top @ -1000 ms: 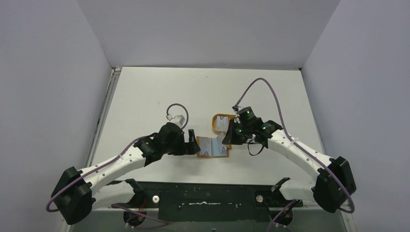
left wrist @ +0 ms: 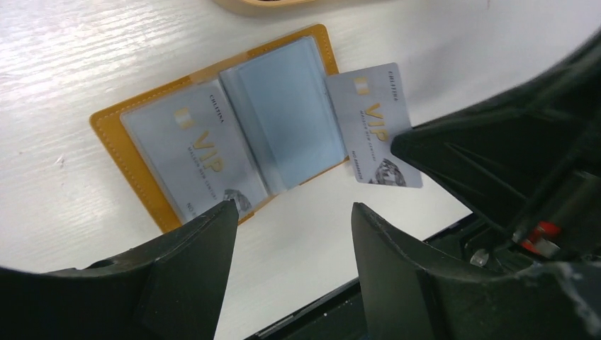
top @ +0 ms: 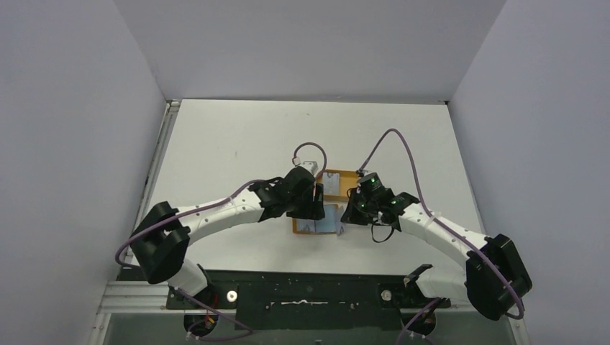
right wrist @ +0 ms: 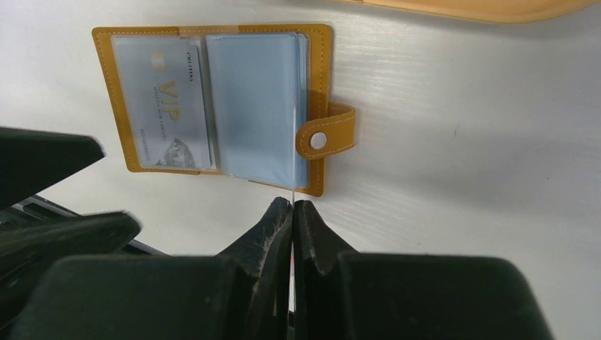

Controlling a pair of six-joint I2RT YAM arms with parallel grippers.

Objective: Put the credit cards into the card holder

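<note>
The open card holder (left wrist: 283, 106), tan with clear sleeves, lies flat on the table. A VIP card (right wrist: 166, 106) sits in its left sleeve; the blue-tinted right sleeve (right wrist: 251, 106) shows no card face. My right gripper is shut on a silver VIP card (left wrist: 372, 124), which stands edge-on to the right wrist camera at the holder's right side. In the left wrist view, the right gripper's dark finger (left wrist: 439, 142) overlaps that card's corner. My left gripper is open above the holder's near edge, nothing between its fingers.
Behind the holder stands a tan tray (top: 350, 181) with a card (top: 331, 183) in it. A strap with a snap button (right wrist: 326, 134) lies over the holder's right edge. The table to the right (right wrist: 453, 156) is bare.
My left gripper has moved right, from beside the holder to over it. The right gripper, with its card, has shifted slightly right and toward the table's near edge.
</note>
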